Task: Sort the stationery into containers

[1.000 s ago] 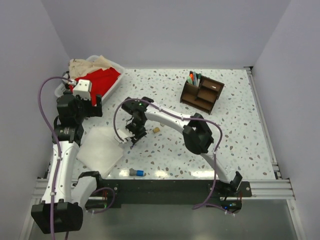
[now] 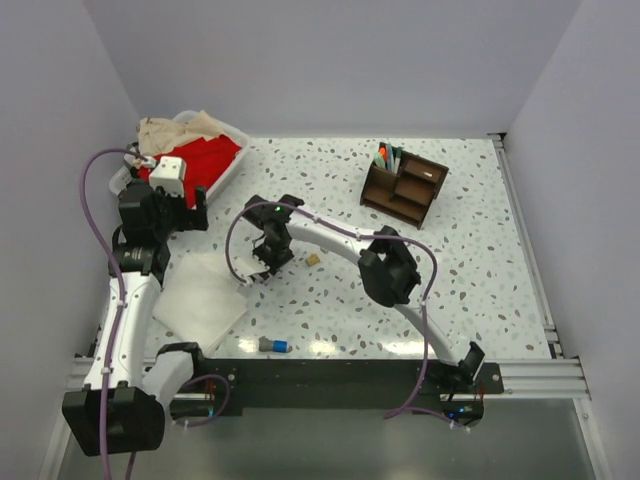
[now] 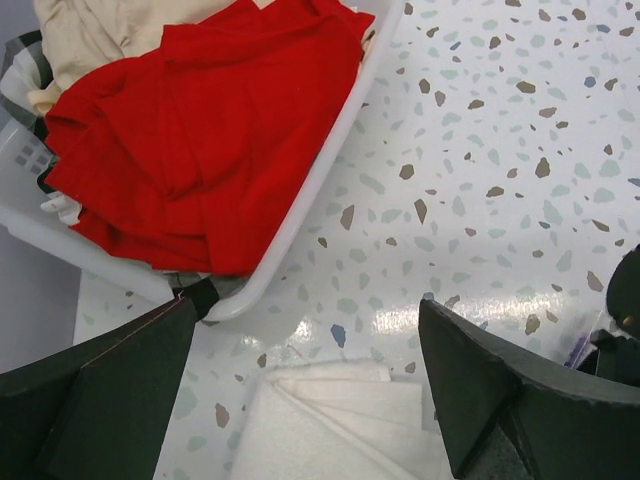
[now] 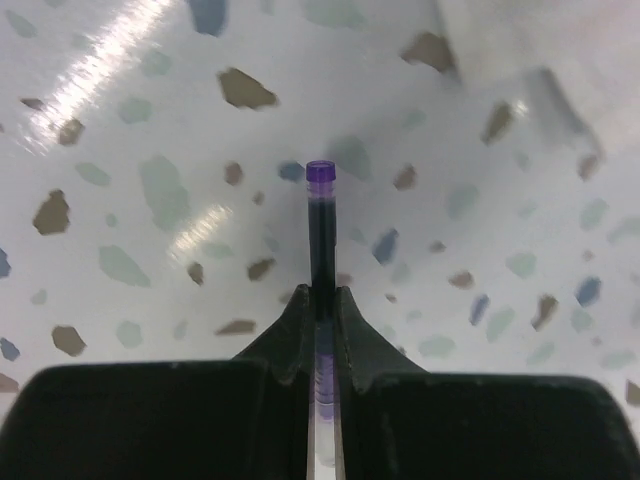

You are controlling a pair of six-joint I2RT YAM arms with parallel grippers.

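Observation:
A slim pen with a purple end and dark barrel runs between the fingertips of my right gripper, which is shut on it in the right wrist view. In the top view that gripper covers most of the pen, right of the folded white cloth. My left gripper stands open, nothing between its fingers, near the laundry basket's corner. At the back right is a brown wooden organizer with compartments, one holding several pens and markers. A blue-and-grey item lies at the table's front edge.
A white basket with a red cloth fills the back left. The white cloth lies flat at the left. A small tan block sits beside the right gripper. The table's right side is clear.
My right gripper has shifted slightly over the pen. The left arm shifted slightly, its fingers still open.

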